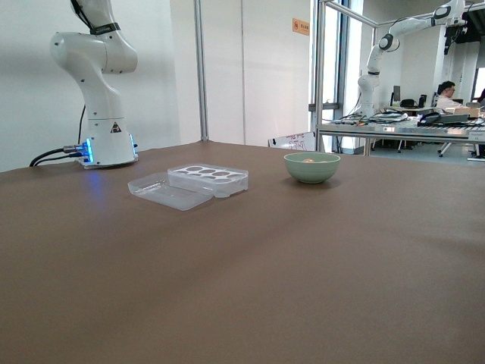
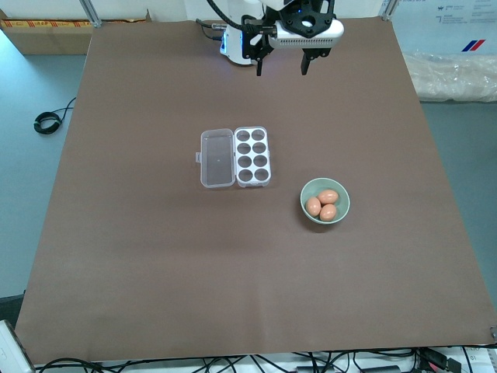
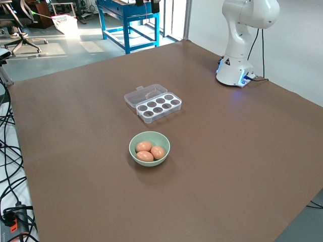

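Note:
A green bowl [image 2: 324, 217] holding three brown eggs [image 3: 144, 155] sits on the brown table, right of a clear plastic egg box [image 2: 252, 155] with its lid [image 2: 217, 158] folded open and its eight round slots empty. In the top view the bowl [image 1: 311, 171] and box [image 1: 208, 179] stand apart. My gripper [image 2: 282, 67] hangs at the back of the table in the left view, above and behind both, its two black fingers spread apart with nothing seen between them.
The white arm base [image 3: 233, 73] stands at the table's back edge. The rest of the brown tabletop [image 2: 155, 272] is bare. Cables [image 3: 10, 166] run outside the table's edge.

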